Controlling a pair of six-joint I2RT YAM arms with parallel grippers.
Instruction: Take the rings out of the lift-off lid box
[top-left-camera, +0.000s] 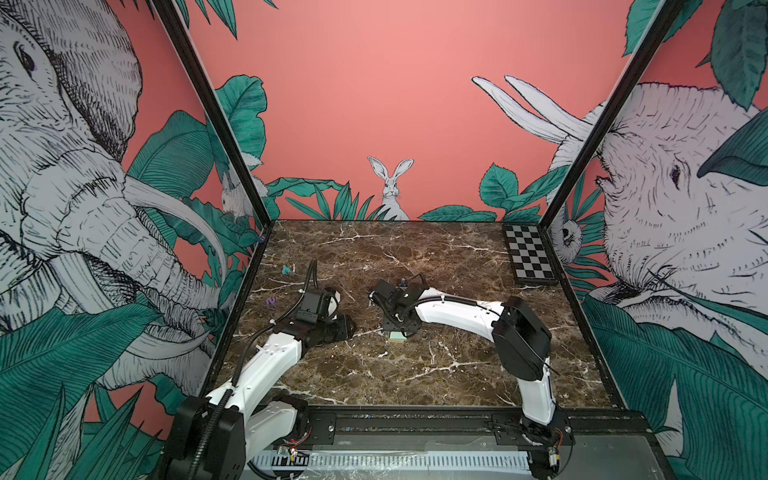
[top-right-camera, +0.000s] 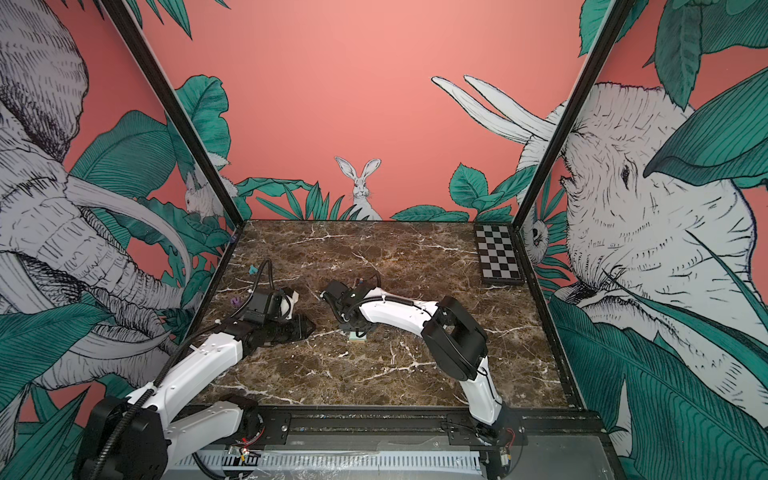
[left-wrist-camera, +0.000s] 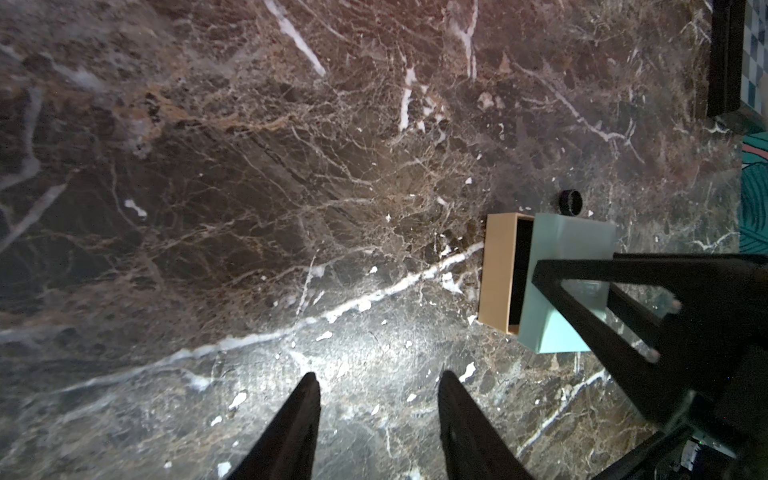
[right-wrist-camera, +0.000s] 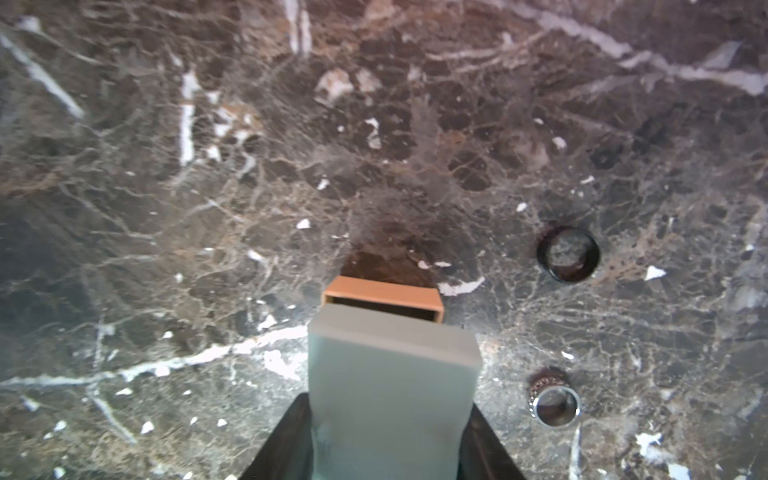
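Observation:
The pale green lid (right-wrist-camera: 392, 400) fills the lower middle of the right wrist view, with my right gripper shut on its sides. Behind it shows one end of the orange-tan box base (right-wrist-camera: 385, 292), with a dark opening along its edge. Lid and base overlap from this angle; whether they touch, I cannot tell. In the left wrist view, the tan base (left-wrist-camera: 499, 272) sticks out left of the lid (left-wrist-camera: 564, 236). My left gripper stands open and empty over bare table, left of the box. A black ring (right-wrist-camera: 569, 254) and a silver ring (right-wrist-camera: 554, 402) lie on the table.
A chessboard (top-left-camera: 529, 253) stands at the back right. Small turquoise (top-left-camera: 286, 270) and purple (top-left-camera: 271, 301) things lie at the far left. Marble table is otherwise clear at the back and along the front. Both grippers are fairly close together.

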